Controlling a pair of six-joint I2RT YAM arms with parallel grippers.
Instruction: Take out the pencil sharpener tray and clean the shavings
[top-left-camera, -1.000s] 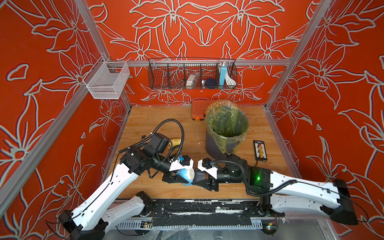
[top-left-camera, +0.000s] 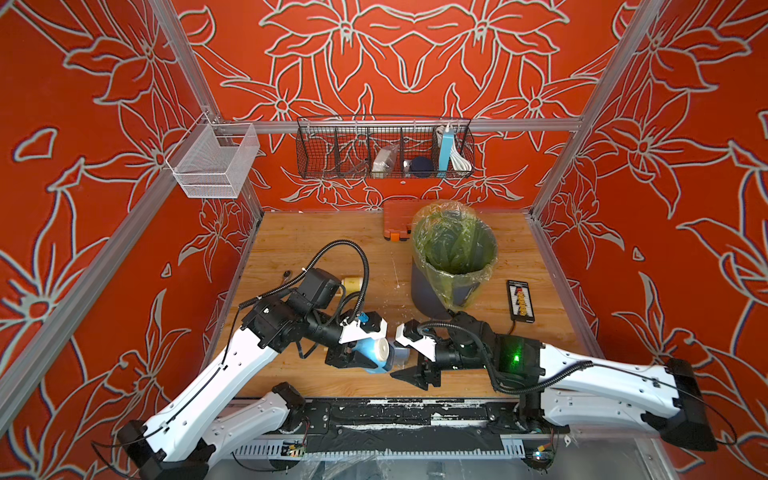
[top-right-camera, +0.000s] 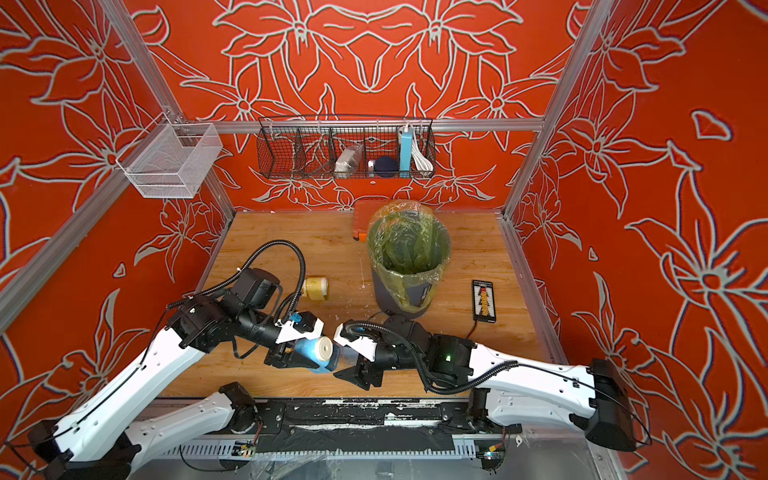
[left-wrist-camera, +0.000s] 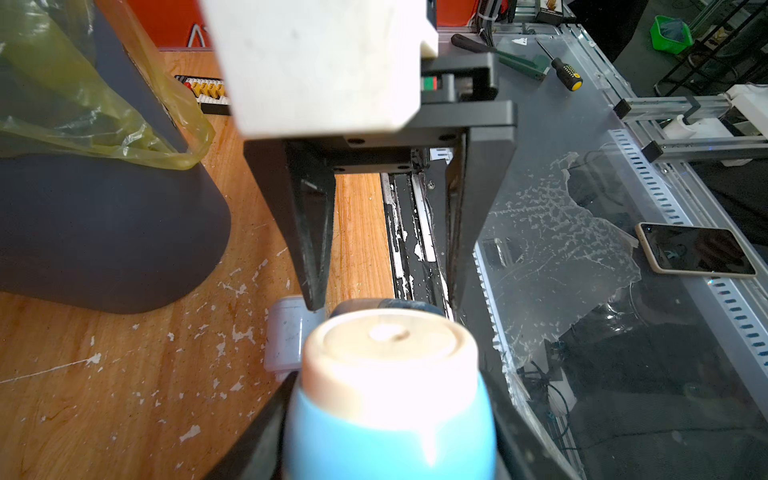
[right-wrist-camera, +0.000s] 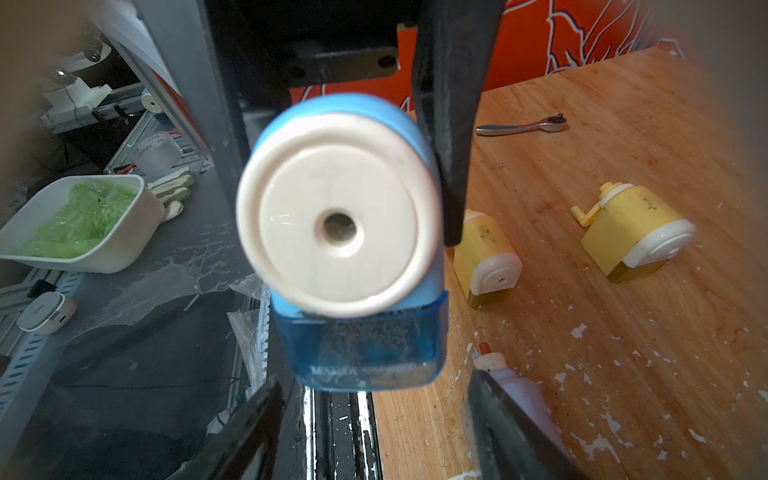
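A blue pencil sharpener (left-wrist-camera: 392, 416) with a cream face and a translucent lower tray (right-wrist-camera: 364, 352) is held by my left gripper (top-left-camera: 360, 356), shut on it just above the table. In the right wrist view, no shavings show inside the tray, which sits under the blue body. My right gripper (top-right-camera: 356, 372) stands open just to the right of the sharpener, fingers pointing at it, with nothing clearly between them.
A dark bin (top-left-camera: 436, 292) with a yellow-green liner stands behind my right gripper. Two yellow sharpeners (right-wrist-camera: 632, 228) and a bottle (right-wrist-camera: 512, 400) lie on the wooden table (top-left-camera: 296, 232). A small boxed item (top-right-camera: 483, 300) lies at the right.
My right gripper is a little lower than it was about a second ago. The left arm is nearly unchanged.
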